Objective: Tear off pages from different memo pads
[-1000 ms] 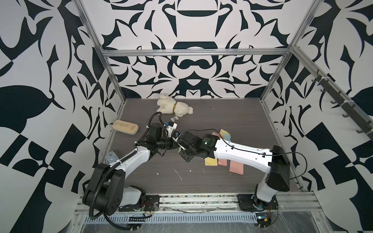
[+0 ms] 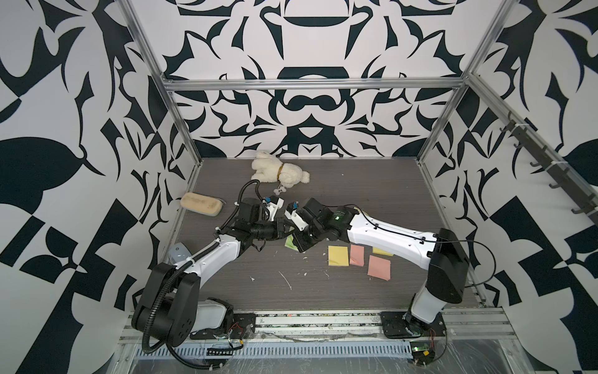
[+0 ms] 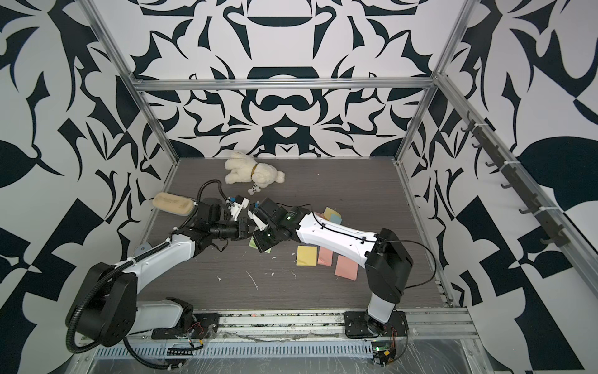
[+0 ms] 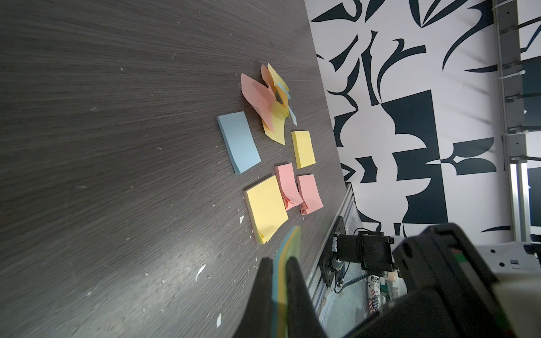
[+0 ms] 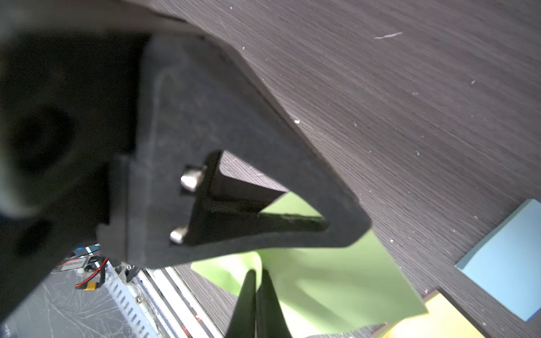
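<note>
In the middle of the table my left gripper is shut on a few thin pages together, blue, yellow and green, seen edge-on in the left wrist view. Its large dark finger lies across the green page in the right wrist view. Facing it, my right gripper has its fingertips close together around the page's curled edge; whether they pinch it is unclear. On the table lie a blue memo pad point(image 4: 239, 142), a yellow pad point(image 4: 267, 208), two pink pads point(image 4: 289, 184) and a smaller yellow pad point(image 4: 303, 149).
A loose heap of pink, yellow and blue pages point(image 4: 274, 109) lies beyond the blue pad. A white plush toy point(image 2: 279, 171) and a tan oblong object point(image 2: 201, 203) sit at the back and left. The table's back right is mostly clear.
My right gripper has sunk slightly, shifted a little toward the back and turned, uncovering more of the yellow and pink pads. The left arm has stayed put.
</note>
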